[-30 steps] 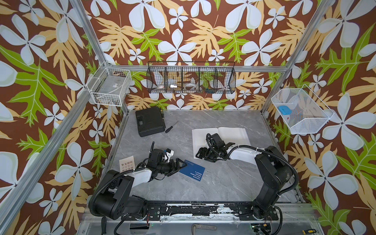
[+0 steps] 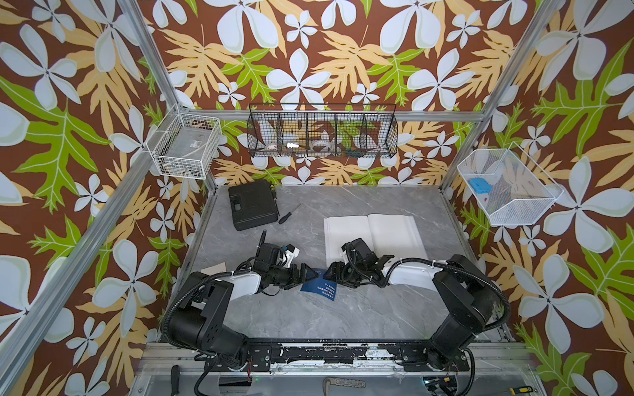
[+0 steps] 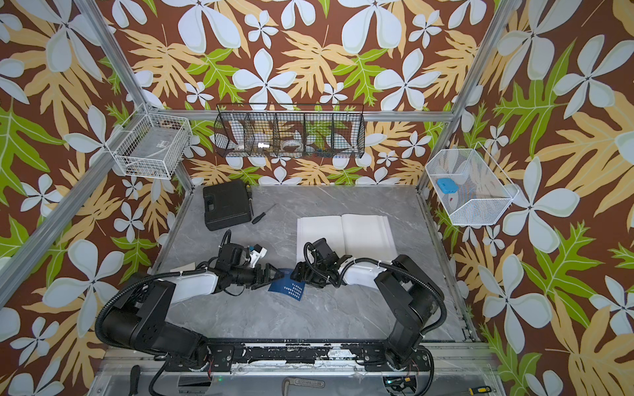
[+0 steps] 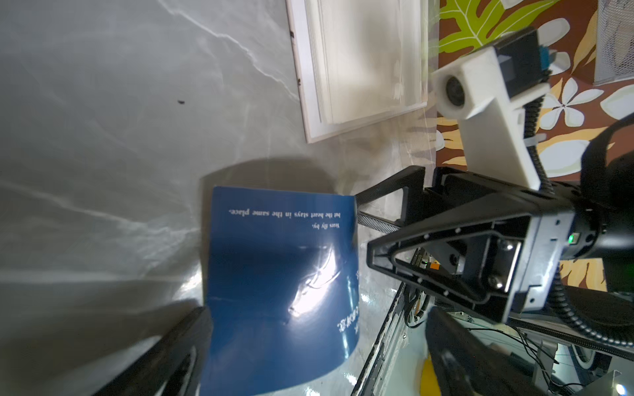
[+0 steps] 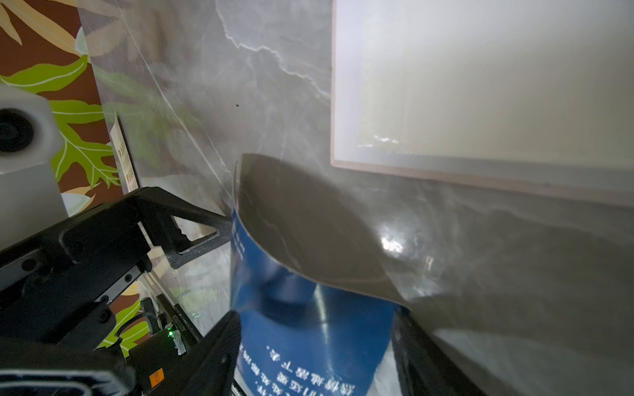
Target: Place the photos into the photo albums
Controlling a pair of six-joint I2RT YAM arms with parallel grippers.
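A blue printed photo (image 2: pixel 318 285) lies on the grey table between my grippers, its edge curled up in the right wrist view (image 5: pixel 310 330). An open white photo album (image 2: pixel 396 234) lies behind my right gripper. My left gripper (image 2: pixel 300 276) is open at one side of the photo, its fingers beside the sheet in the left wrist view. My right gripper (image 2: pixel 335 272) is open at the opposite side, fingers around the photo's near part in its wrist view.
A black case (image 2: pixel 253 206) and a screwdriver (image 2: pixel 288 214) lie at the back left. A beige card (image 2: pixel 212 269) is partly hidden behind the left arm. Wire baskets hang on the walls.
Both grippers have closed in on the photo, the right one coming down toward the front from the album. The photo has shifted and narrowed as it curls.
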